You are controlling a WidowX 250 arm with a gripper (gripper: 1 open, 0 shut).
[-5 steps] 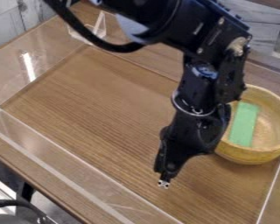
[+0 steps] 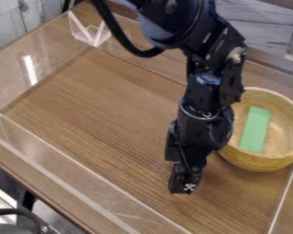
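Note:
The black gripper (image 2: 186,169) reaches down to the wooden floor of the work area in the lower middle of the camera view, fingers open as far as can be seen, with no object visible between them. Just right of it sits a yellow bowl (image 2: 271,155) holding a green block (image 2: 255,130), partly behind the arm.
The wooden surface (image 2: 88,119) is clear to the left and below. Clear plastic walls edge it at the left and back, and a pale panel (image 2: 259,27) stands at the back right.
The upper part of the arm has moved slightly left, and the bowl now shows a little more fully. The bowl and block look unmoved.

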